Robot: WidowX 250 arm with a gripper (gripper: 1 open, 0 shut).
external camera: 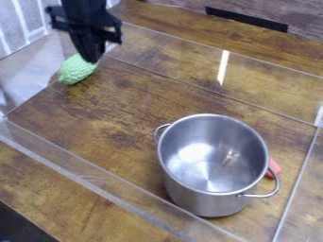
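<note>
A black gripper [86,40] hangs blurred at the upper left, raised above a pale green, textured oblong object [77,70] that rests on the wooden surface. Its fingers look shut, with nothing visible between them, and are clear of the green object.
A steel pot [212,165] with two handles stands at the lower right, with a small red object [274,171] partly hidden behind it. Clear panels border the wooden work area [132,118], whose middle is empty.
</note>
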